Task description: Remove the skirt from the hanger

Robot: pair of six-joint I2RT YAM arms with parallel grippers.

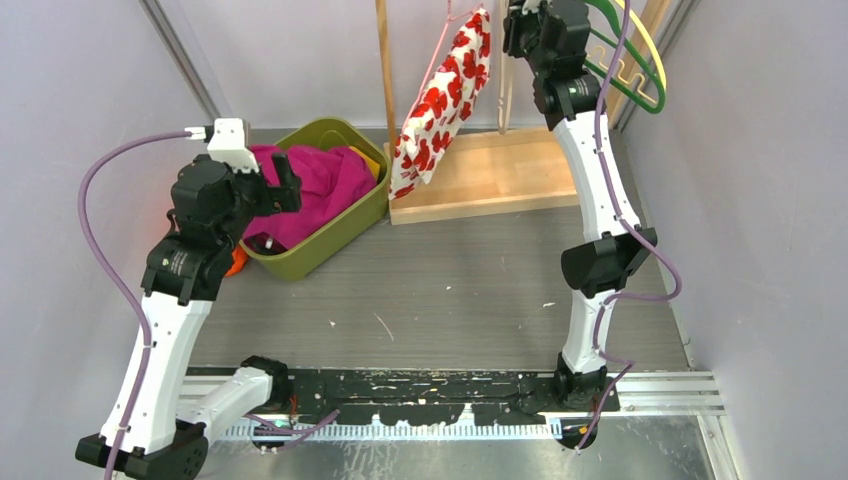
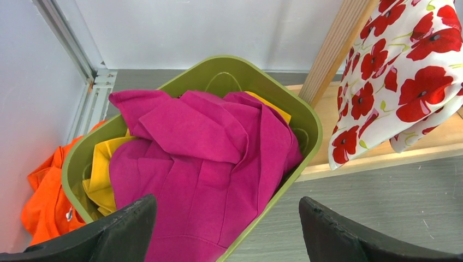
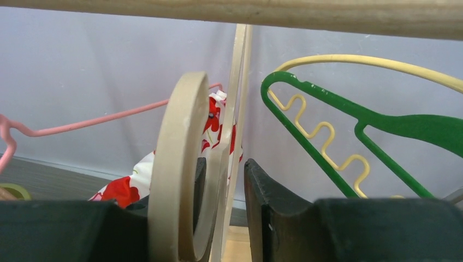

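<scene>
The white skirt with red poppies (image 1: pixel 445 110) hangs at a slant from a pink hanger (image 3: pixel 104 117) on the wooden rack. Beside it, a beige hanger (image 3: pixel 180 164) stands close in front of the right wrist camera. My right gripper is open, with part of that beige hanger in the gap between its fingers, to the right of the skirt. The left gripper is open and empty over the green tub, left of the skirt (image 2: pixel 407 82). Where the pink hanger meets the rail is out of the top view.
Magenta cloth (image 2: pixel 202 158) and yellow cloth fill the green tub (image 1: pixel 320 260); orange cloth (image 2: pixel 46 194) lies beside it. Green (image 3: pixel 382 117) and yellow (image 3: pixel 377 63) hangers hang right of my right gripper. A wooden rail (image 3: pixel 229 10) crosses overhead. The front floor is clear.
</scene>
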